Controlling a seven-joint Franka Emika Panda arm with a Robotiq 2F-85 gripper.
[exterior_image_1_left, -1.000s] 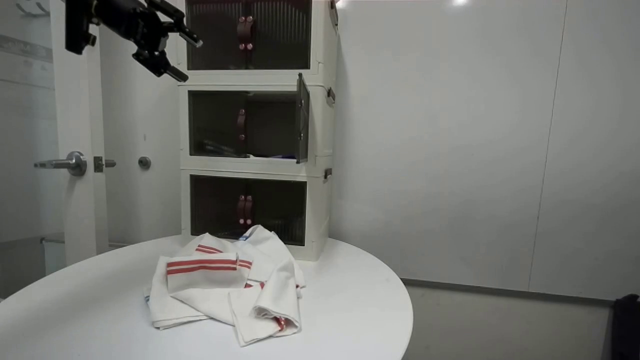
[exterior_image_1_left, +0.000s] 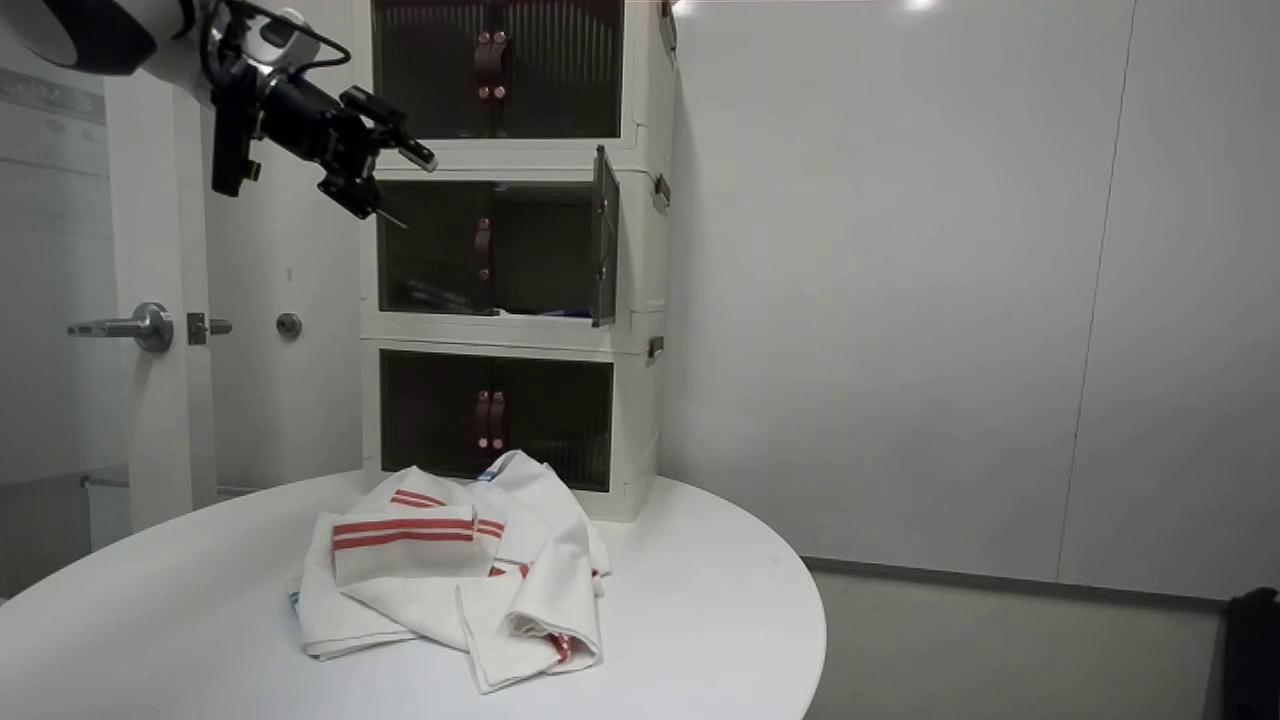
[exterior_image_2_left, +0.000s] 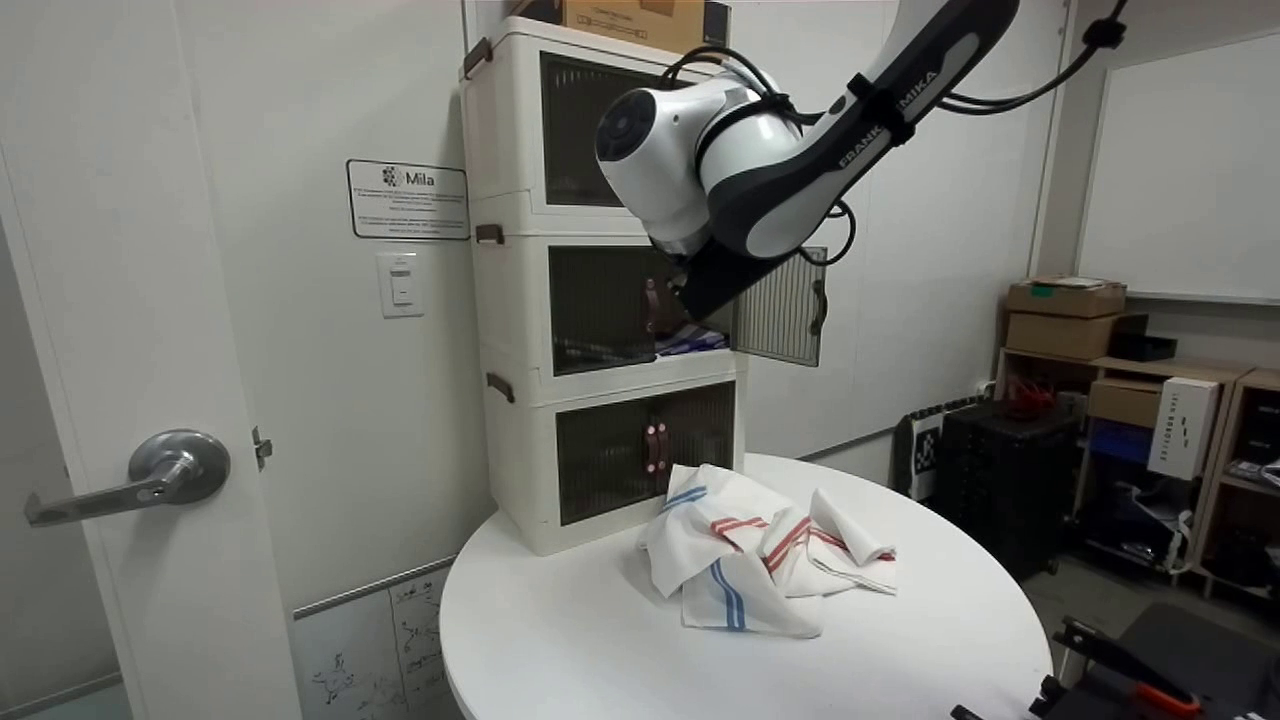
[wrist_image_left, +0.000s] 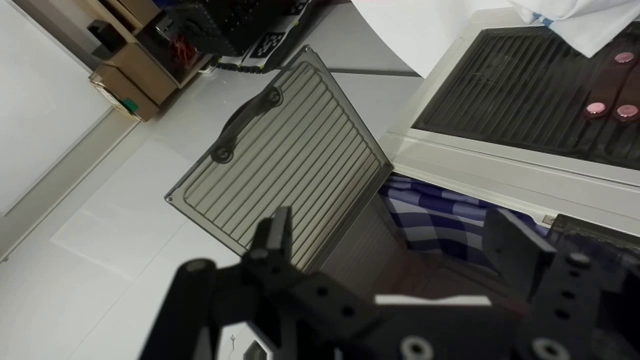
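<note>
My gripper (exterior_image_1_left: 408, 192) hangs in the air in front of the cabinet's middle box, left of its swung-out right door (exterior_image_1_left: 606, 238). In the wrist view its fingers (wrist_image_left: 519, 252) stand wide apart with nothing held between them. Beyond them, inside the middle box, lies a blue-and-white checked cloth (wrist_image_left: 435, 225); only its front folds show in exterior view 2. On the round table (exterior_image_2_left: 540, 636), white cloths (exterior_image_2_left: 732, 546) with red and blue stripes lie crumpled in front of the bottom box.
The top box (exterior_image_1_left: 498, 70) and the bottom box (exterior_image_1_left: 494, 414) have their doors closed. The middle box's left door (exterior_image_2_left: 600, 306) is closed too. Bare table surface surrounds the white cloths on the front and right sides.
My gripper has come lower and to the right in exterior view 1, from beside the top box toward the middle box. The cloths and doors stay where they were.
</note>
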